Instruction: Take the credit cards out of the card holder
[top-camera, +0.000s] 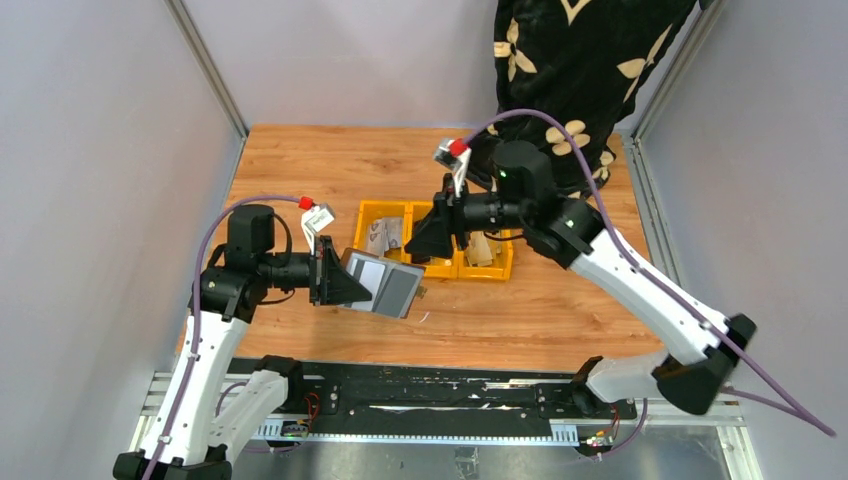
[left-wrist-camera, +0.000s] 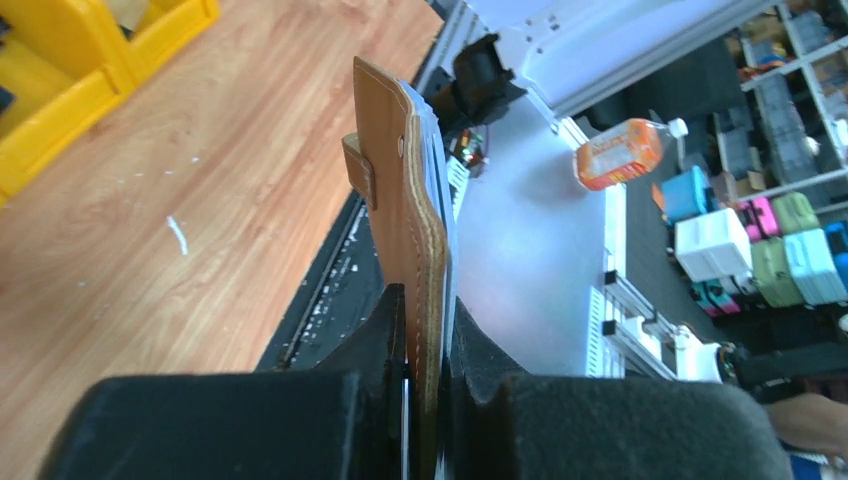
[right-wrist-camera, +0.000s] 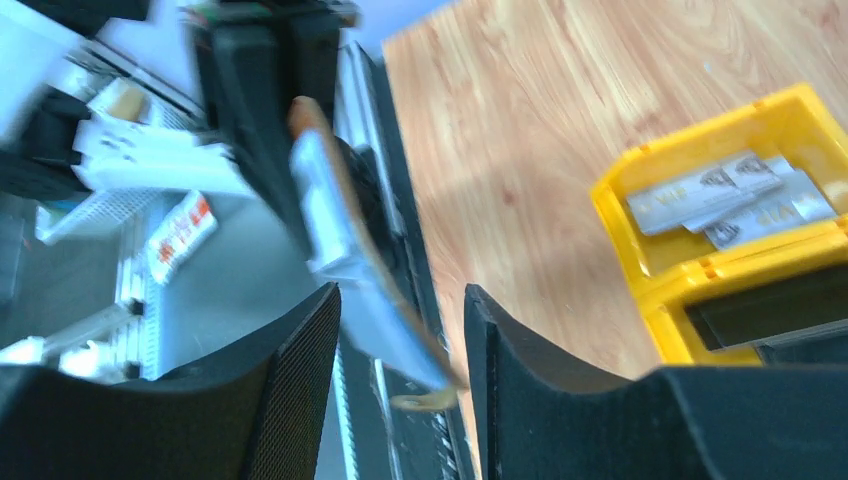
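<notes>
The card holder (top-camera: 402, 293) is brown on the outside, with a grey and clear inside facing up in the top view. My left gripper (top-camera: 364, 294) is shut on one end of it, above the table. The left wrist view has the holder (left-wrist-camera: 392, 190) edge-on, rising from between the fingers. My right gripper (top-camera: 412, 250) stands open over the yellow bin, up and to the right of the holder. The right wrist view catches the holder (right-wrist-camera: 345, 240) blurred beyond the open fingers (right-wrist-camera: 485, 330). Whether cards remain inside it cannot be made out.
A yellow divided bin (top-camera: 508, 268) sits at the table's middle. Flat card-like pieces (right-wrist-camera: 700, 195) lie in one compartment, a dark item (right-wrist-camera: 770, 310) in another. A black patterned cloth (top-camera: 570, 90) hangs at the back right. Table room is free around the bin.
</notes>
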